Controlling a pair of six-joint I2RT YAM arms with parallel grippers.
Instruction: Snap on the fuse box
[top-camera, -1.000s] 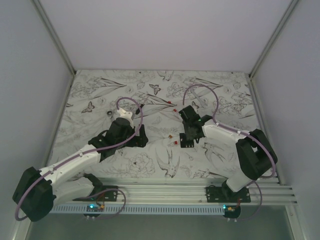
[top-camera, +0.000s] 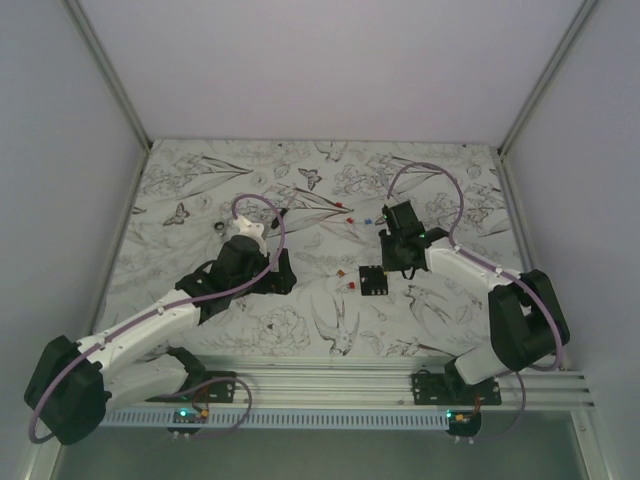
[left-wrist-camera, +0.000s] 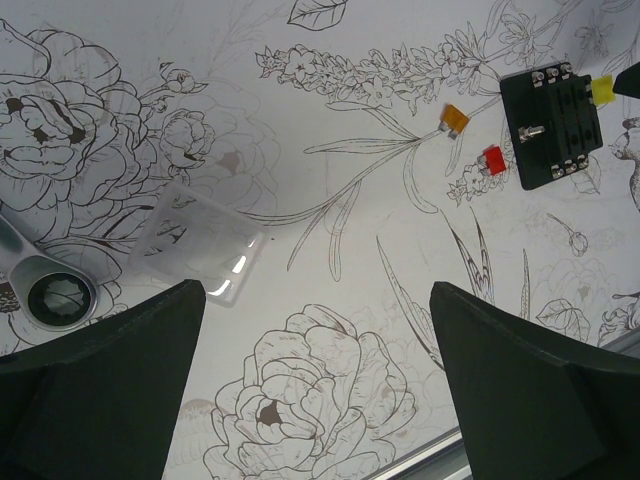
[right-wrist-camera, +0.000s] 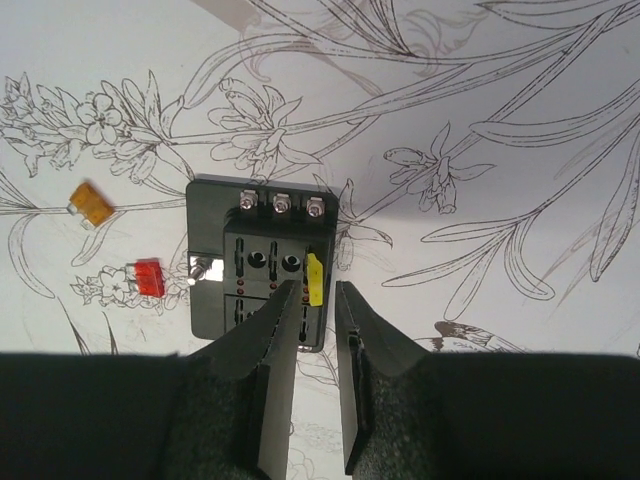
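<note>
The black fuse box (top-camera: 373, 283) (left-wrist-camera: 553, 142) (right-wrist-camera: 255, 280) lies on the patterned mat, with a yellow fuse (right-wrist-camera: 315, 280) on its right part. An orange fuse (left-wrist-camera: 454, 120) (right-wrist-camera: 92, 204) and a red fuse (left-wrist-camera: 492, 160) (right-wrist-camera: 148, 277) lie loose beside it. My right gripper is above the box, its fingertips a narrow gap apart with nothing seen held; in the top view it sits just right of and behind the box. My left gripper stands open over the left side of the mat, holding nothing.
A clear plastic lid (left-wrist-camera: 195, 245) and a metal tool (left-wrist-camera: 60, 295) lie under the left arm. Small coloured pieces lie at the back centre (top-camera: 349, 220). The mat around the fuse box is mostly clear.
My right arm has moved right, uncovering more of the fuse box in the top view. The left arm has not moved.
</note>
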